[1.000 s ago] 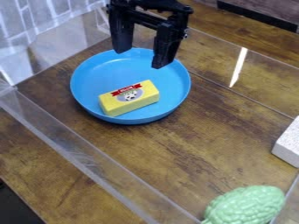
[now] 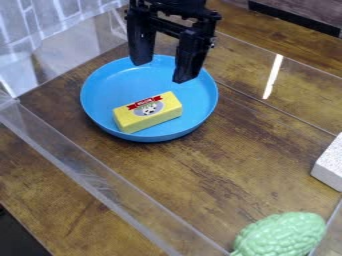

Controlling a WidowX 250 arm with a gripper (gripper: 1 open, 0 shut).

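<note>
A black gripper (image 2: 166,56) hangs over the back of a blue plate (image 2: 191,112), its two fingers apart and empty. On the front half of the plate lies a yellow box (image 2: 156,112) with a red label and a small printed picture, below the gripper and apart from it.
A green, bumpy object (image 2: 278,234) lies at the front right, and a white block (image 2: 330,162) at the right edge. Clear plastic edging runs along the left. The wooden table (image 2: 201,175) is otherwise clear in front and to the right of the plate.
The gripper has shifted very slightly over the plate. The box, plate and other objects stay where they were.
</note>
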